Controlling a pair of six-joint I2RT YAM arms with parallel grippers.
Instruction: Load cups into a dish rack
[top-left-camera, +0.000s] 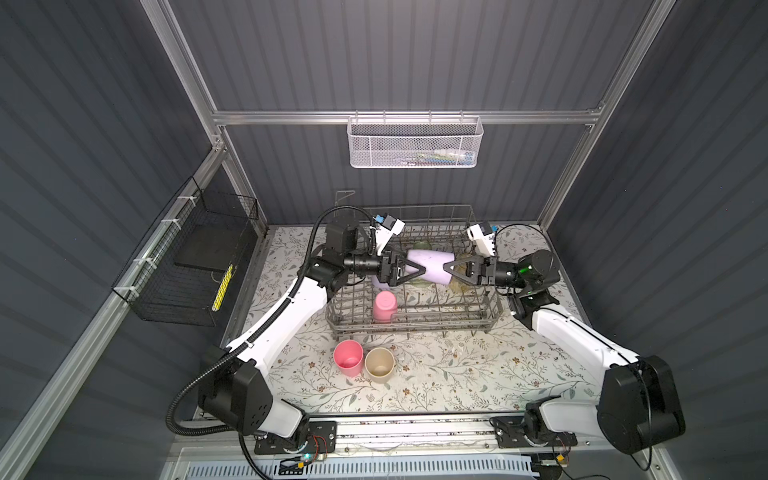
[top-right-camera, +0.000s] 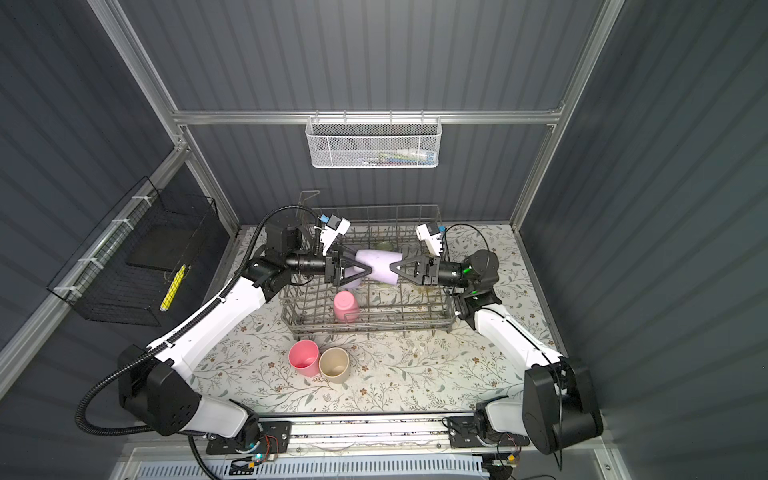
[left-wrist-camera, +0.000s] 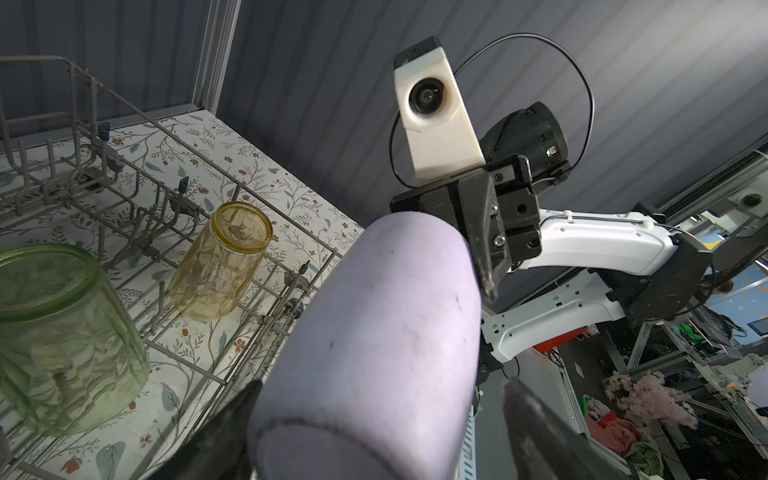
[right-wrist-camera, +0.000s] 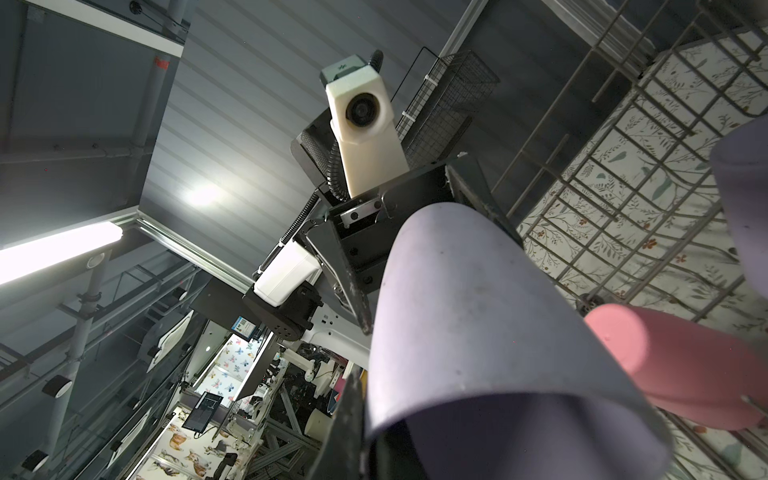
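A lilac cup (top-left-camera: 430, 265) lies on its side in mid-air above the dish rack (top-left-camera: 432, 326), between both grippers. My right gripper (top-left-camera: 452, 267) is shut on its open-end rim. My left gripper (top-left-camera: 408, 269) stands open at the other end. A pink cup (top-left-camera: 385, 305) stands inverted in the rack, with a second lilac cup (right-wrist-camera: 740, 200) behind it. A green glass (left-wrist-camera: 60, 344) and amber glass (left-wrist-camera: 216, 264) are also in the rack. A pink cup (top-left-camera: 349, 356) and a beige cup (top-left-camera: 380, 364) stand upright on the table in front of the rack.
A white mesh basket (top-left-camera: 414, 144) hangs on the back wall, a black wire basket (top-left-camera: 188, 288) on the left wall. The front right of the table (top-left-camera: 488, 372) is clear.
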